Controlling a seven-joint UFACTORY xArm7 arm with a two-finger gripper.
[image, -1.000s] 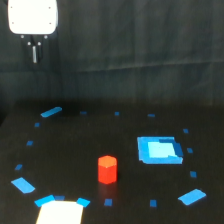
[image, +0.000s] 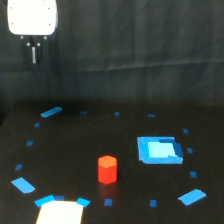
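Note:
A red block (image: 107, 170) with a six-sided outline stands on the dark table, a little below the middle of the view. To its right, a white square (image: 161, 150) lies inside a frame of blue tape (image: 155, 160). My gripper (image: 36, 54) hangs at the top left, high above the table and far from both. Its dark fingers are small against the black curtain, so how far apart they stand is hard to make out. I see nothing held below them.
A white object (image: 60, 212) is cut off by the bottom edge at the left. Strips of blue tape (image: 192, 197) and several small blue marks lie flat on the table. Behind hangs a dark curtain (image: 130, 50). The table between block and square is clear.

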